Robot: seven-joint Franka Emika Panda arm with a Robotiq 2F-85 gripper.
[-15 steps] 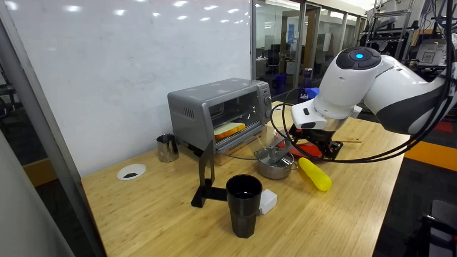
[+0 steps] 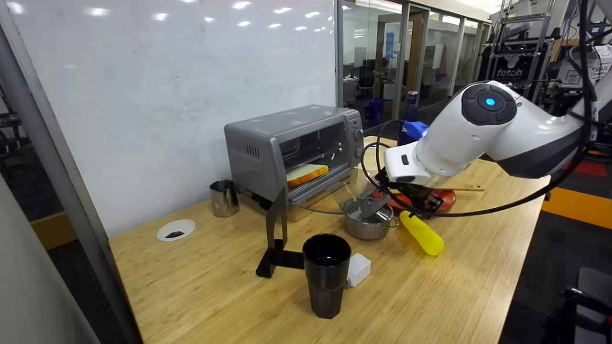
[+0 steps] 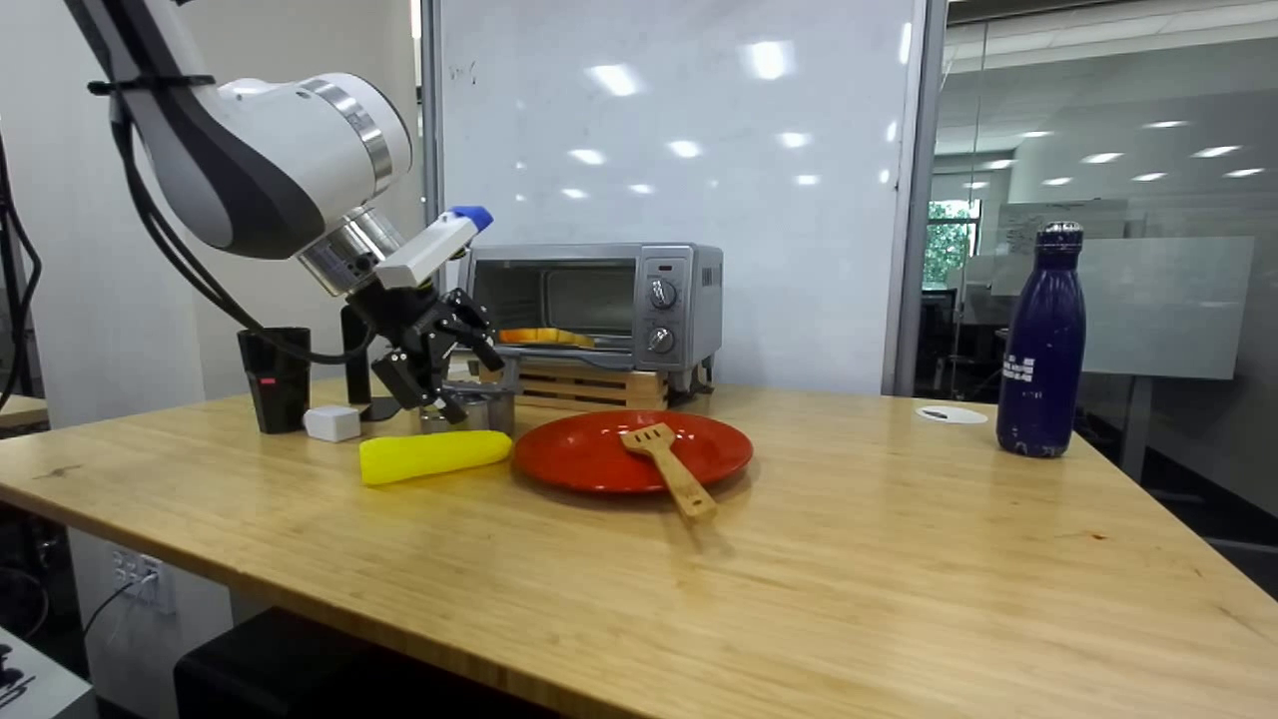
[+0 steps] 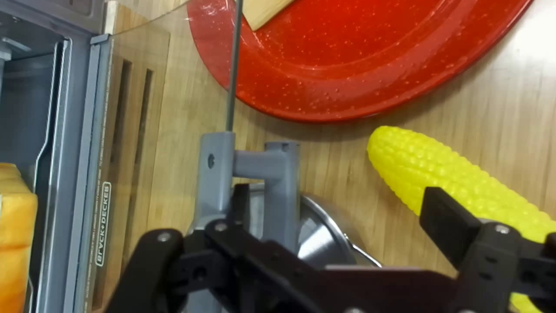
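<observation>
My gripper is open, with nothing held between its fingers. In the wrist view, its left finger overlaps the grey door handle of the toaster oven; whether they touch I cannot tell. The oven has its glass door lowered, and a slice of bread lies inside. Below the handle is a steel pot, partly hidden by it. A yellow corn cob lies on the table, its near part behind the right finger in the wrist view.
A red plate bearing a wooden spatula sits beside the corn. A black cup, a black stand, a white block and a steel pitcher stand elsewhere. A blue bottle is far right; the table's front is clear.
In exterior view 1, the arm has tilted and my gripper has shifted left toward the oven door handle and pot. The oven, pot and corn look unmoved.
</observation>
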